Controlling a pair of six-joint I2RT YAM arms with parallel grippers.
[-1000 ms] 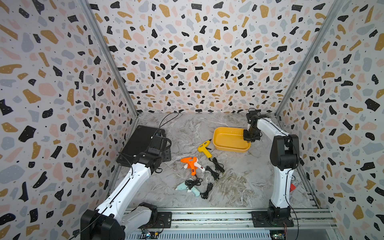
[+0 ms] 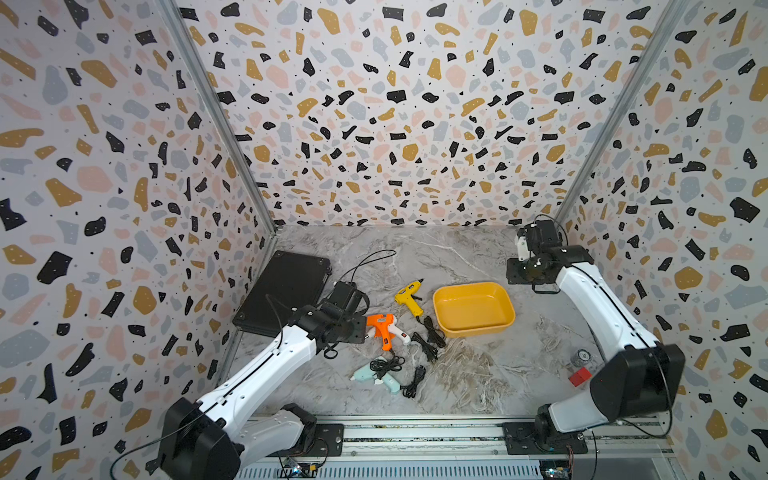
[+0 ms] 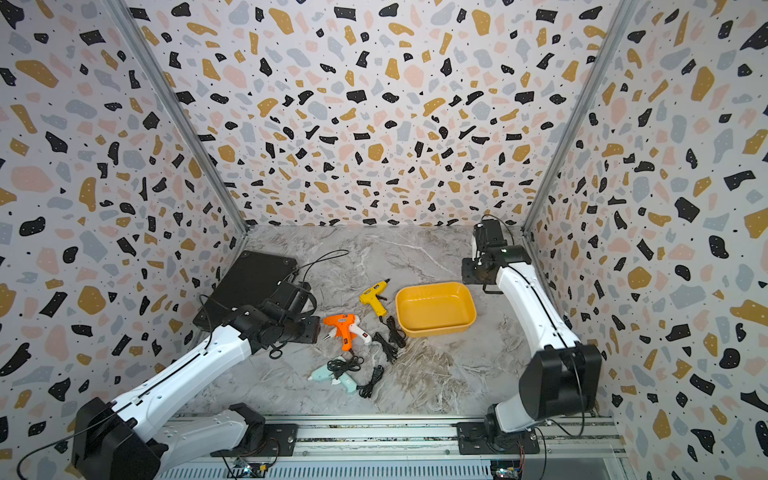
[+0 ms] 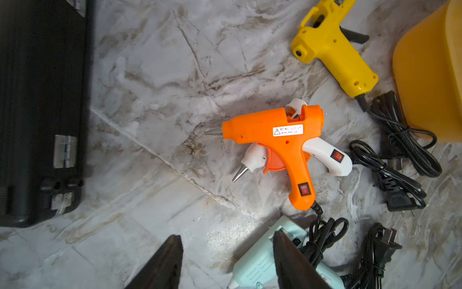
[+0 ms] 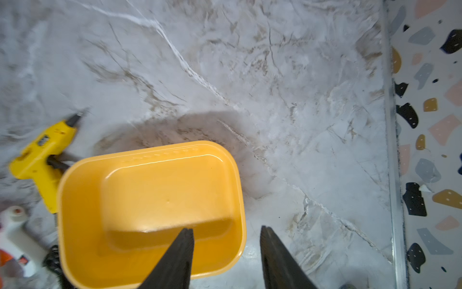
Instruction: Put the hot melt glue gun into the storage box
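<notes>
The yellow storage box [image 2: 473, 328] stands empty on the marble table, right of the glue guns. A yellow glue gun [image 4: 344, 62] lies just left of the box. Nearer the left arm, an orange glue gun [image 4: 269, 125] rests across a white one [image 4: 332, 155], and a mint-green one [image 4: 257, 255] lies in front of them. Over the table left of the orange gun, my left gripper is open with nothing held between its fingers. My right gripper hangs above the box's right side, clear of its wall, open and empty.
A black case [image 2: 284, 292] occupies the table's left side. Coiled black cords [image 4: 404, 134] lie between the guns and the box. A small red object [image 2: 579, 376] sits at the right front. The back of the table is free.
The box has shifted toward the front and slightly right. My right gripper has come away from its right wall, moving up. My left gripper has moved right, closer to the orange gun.
</notes>
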